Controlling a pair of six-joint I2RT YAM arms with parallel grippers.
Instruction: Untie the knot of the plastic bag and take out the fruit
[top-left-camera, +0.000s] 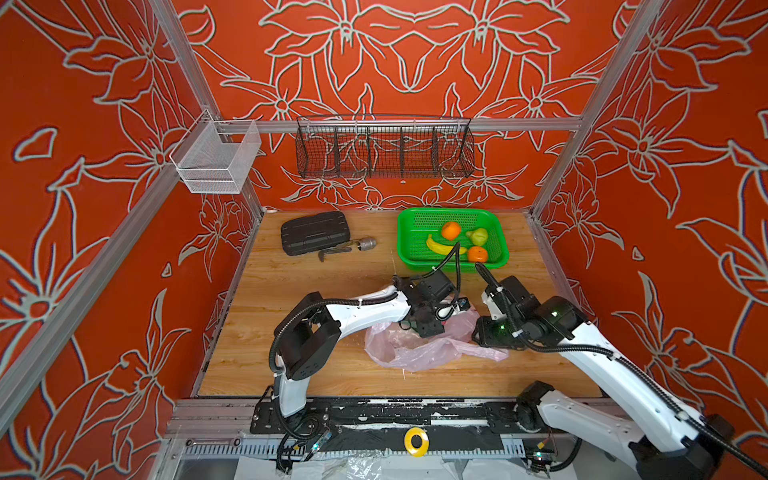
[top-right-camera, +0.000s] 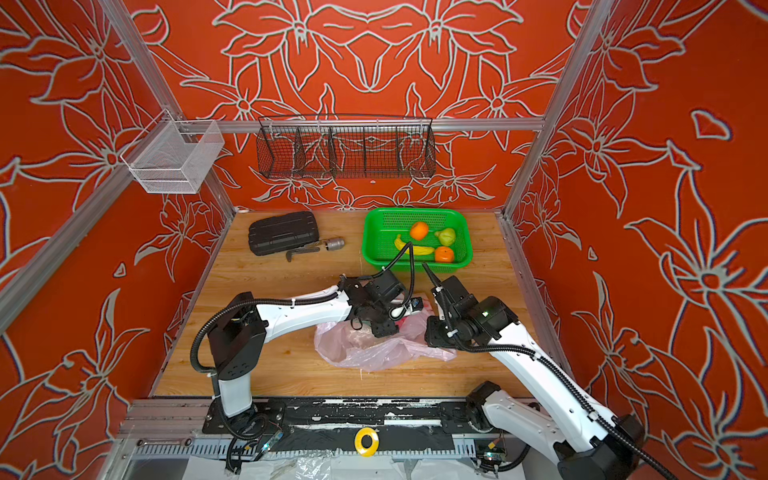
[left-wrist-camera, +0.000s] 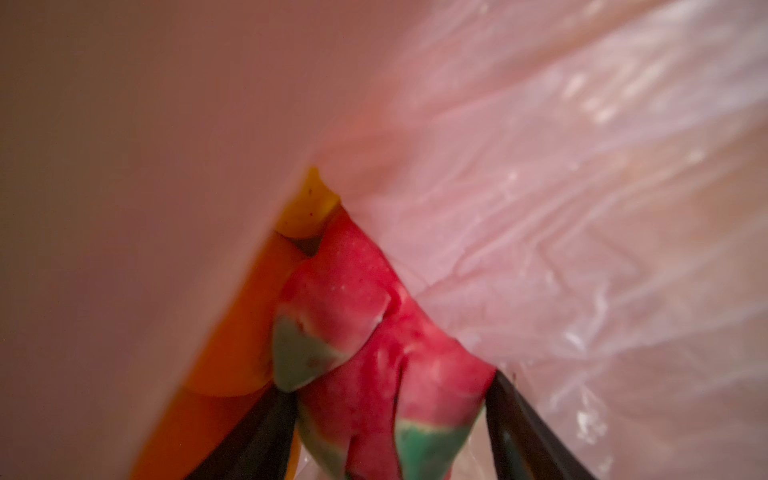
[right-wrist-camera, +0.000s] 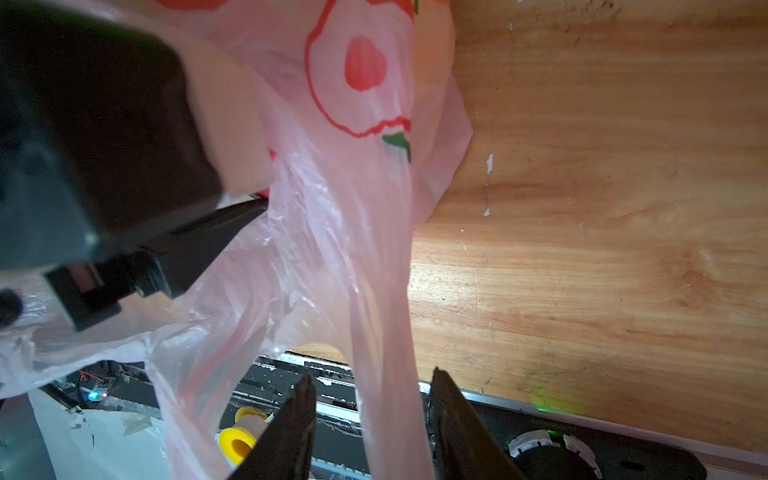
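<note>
The pink plastic bag (top-left-camera: 416, 356) lies crumpled and open on the table, under my left gripper (top-left-camera: 440, 316). Inside it, in the left wrist view, are a pink fruit with green-tipped scales (left-wrist-camera: 360, 312), orange fruit (left-wrist-camera: 232, 328) and a small yellow piece (left-wrist-camera: 308, 208). My left gripper's fingers are at either side of the pink fruit, part open; whether they grip it is unclear. My right gripper, at the bag's right, is shut on a gathered strand of the bag hanging between its fingers.
A green basket (top-left-camera: 406, 240) with oranges, a banana and a pear stands at the back right. A black case (top-left-camera: 312, 232) and tools lie back left. Wire baskets hang on the back rail. The table's front right is clear.
</note>
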